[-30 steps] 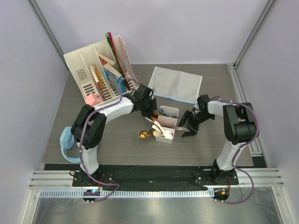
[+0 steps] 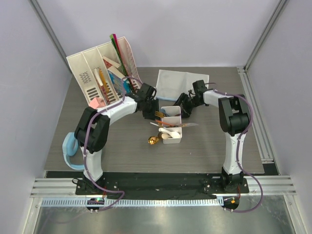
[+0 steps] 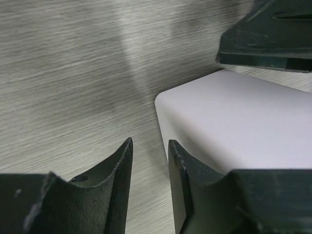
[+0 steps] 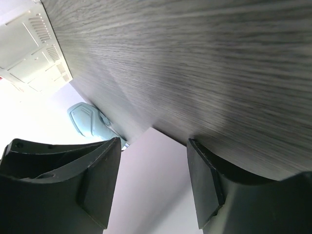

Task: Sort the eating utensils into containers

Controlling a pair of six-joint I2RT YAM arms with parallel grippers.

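Observation:
In the top view, white containers [image 2: 171,138] at the table's centre hold white spoons, orange-handled and yellow utensils and a flat spatula [image 2: 189,125]; a gold ladle [image 2: 152,140] lies beside them. My left gripper [image 2: 155,113] is at their upper left; in its wrist view its fingers [image 3: 105,195] are low by a white rounded edge, with little visible between them. My right gripper [image 2: 183,105] is at their upper right, low at the white container's wall in its wrist view, its fingers parted with nothing held.
A white organizer [image 2: 87,73] with books and pens stands back left. A pale mat [image 2: 175,83] lies at the back, blue headphones [image 2: 70,151] at front left. The front right of the table is clear.
My right gripper has moved up toward the back, beside the upper container. The left gripper has shifted slightly, and the containers sit a little further left and back.

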